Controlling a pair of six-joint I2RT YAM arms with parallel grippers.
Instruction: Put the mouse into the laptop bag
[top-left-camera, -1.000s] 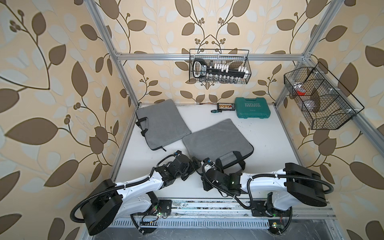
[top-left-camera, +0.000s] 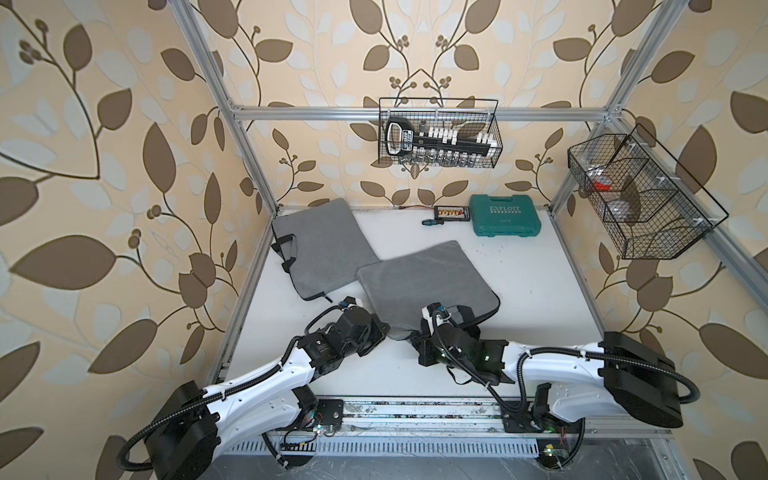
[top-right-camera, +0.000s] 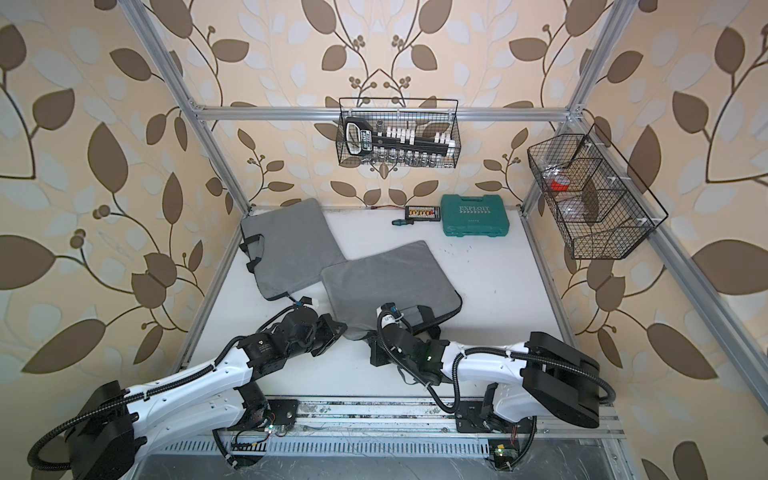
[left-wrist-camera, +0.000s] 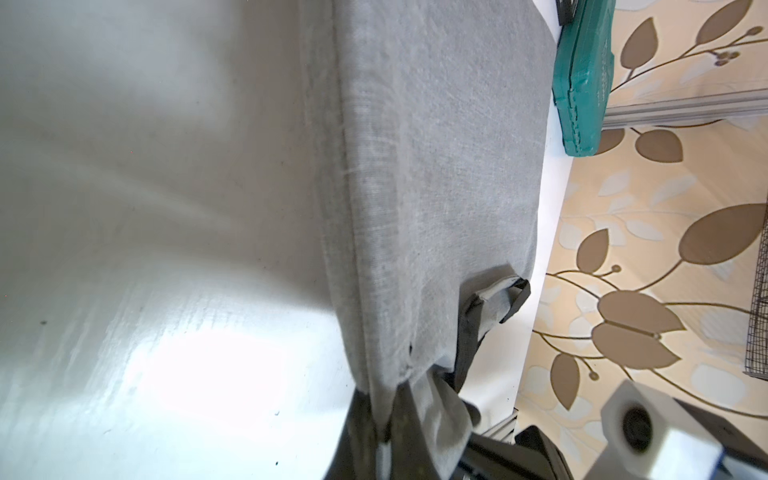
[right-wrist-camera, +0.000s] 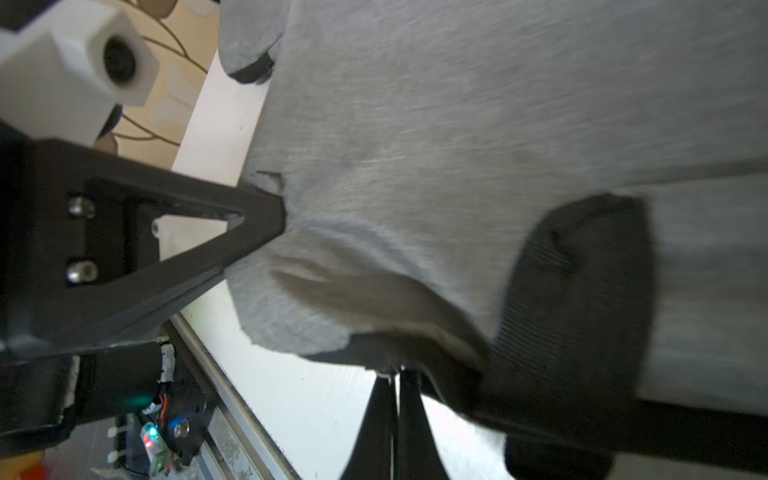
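A grey laptop bag (top-left-camera: 424, 280) with dark handles lies in front of both arms. My left gripper is shut on the bag's corner edge, the fabric running down between its fingers. My right gripper is shut at the bag's dark lower edge near a handle (right-wrist-camera: 576, 304); whether cloth is between its fingertips is hard to tell. A second grey bag (top-right-camera: 292, 244) lies back left. I cannot make out the mouse.
A green case (top-left-camera: 504, 214) and a small tool set (top-left-camera: 451, 213) lie at the back. Wire baskets (top-right-camera: 397, 136) hang on the frame. The table's right side is clear.
The front bag has shifted left and slightly toward me with the left gripper. The right gripper has moved up and to the right.
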